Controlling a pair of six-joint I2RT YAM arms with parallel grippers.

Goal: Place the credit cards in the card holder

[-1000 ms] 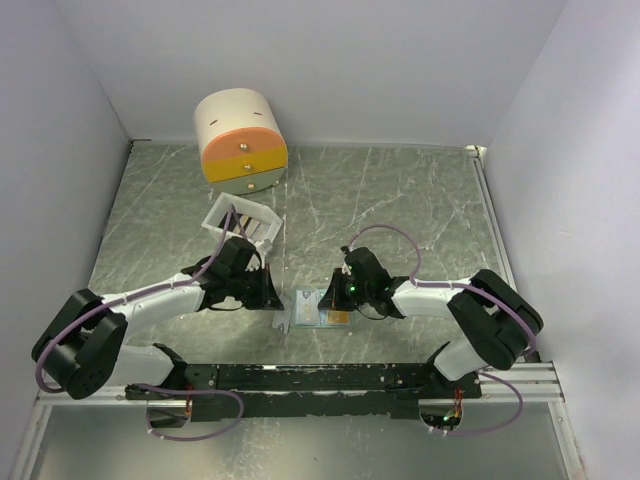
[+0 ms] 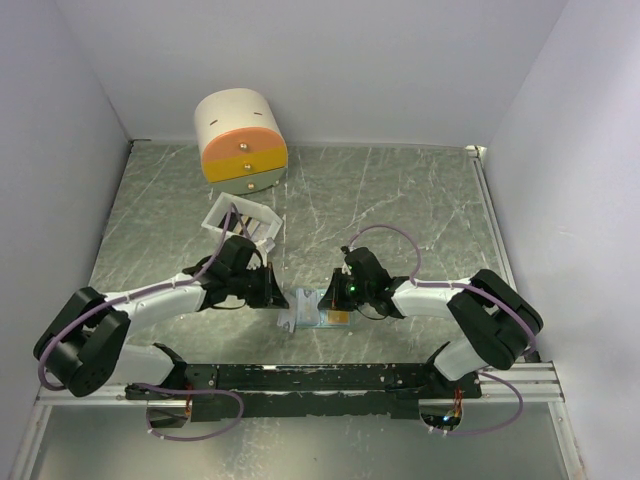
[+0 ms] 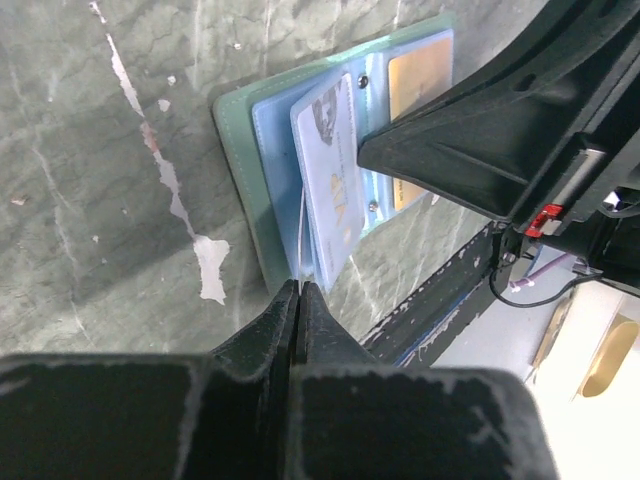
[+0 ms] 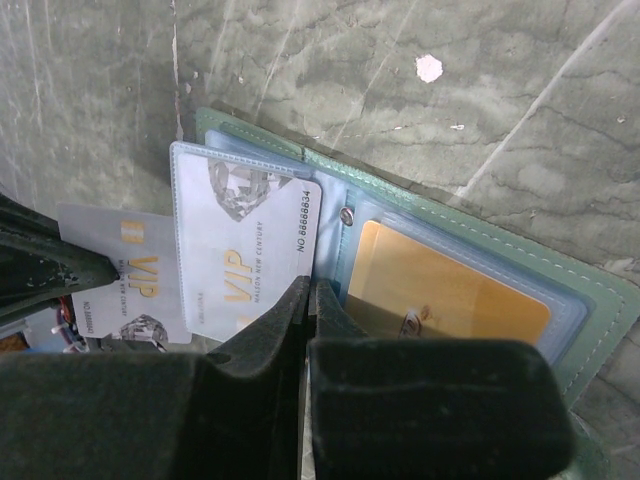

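Note:
The card holder (image 4: 460, 230) lies open on the grey table, with a silver VIP card (image 4: 245, 230) in its left pocket and a gold card (image 4: 445, 290) in its right. My left gripper is shut on a second silver card, held edge-on at the holder's left side; in the left wrist view it shows as a thin line by the pocket. My right gripper is shut, resting on the middle of the holder with nothing seen between its fingers.
A white open box (image 2: 215, 215) with cards stands behind the left arm. A small three-drawer cabinet (image 2: 240, 130) is at the back left. The back right of the table (image 2: 410, 190) is clear.
My left gripper has moved slightly right with the card, bringing it up to the holder's left edge. The right arm has stayed in place.

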